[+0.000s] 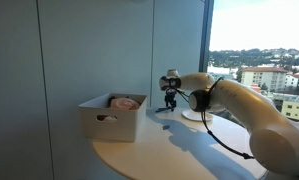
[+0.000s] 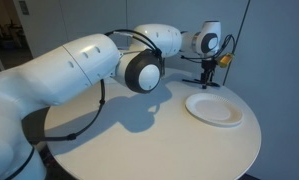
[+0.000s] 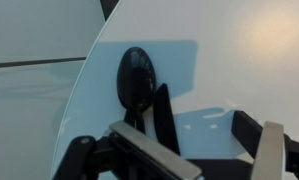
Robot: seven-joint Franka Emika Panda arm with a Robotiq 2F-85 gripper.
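In the wrist view, a black spoon (image 3: 136, 78) lies on the white table near its curved edge, bowl pointing away from me. Right beside it is a slim black utensil (image 3: 163, 112), seemingly a knife. Their lower ends pass behind my left finger. My gripper stands open above the table, its two fingers wide apart, with bare tabletop visible between them. From outside, the gripper (image 2: 209, 76) points down at the far side of the table, past the white plate (image 2: 215, 109). Whether the fingers touch the utensils cannot be told.
A grey box (image 1: 113, 120) with a pinkish item (image 1: 123, 102) inside stands at the table's edge. A small dark object (image 1: 167, 127) lies on the tabletop (image 1: 179, 155). Walls and a window stand close behind the table. Much of the table's near part is clear.
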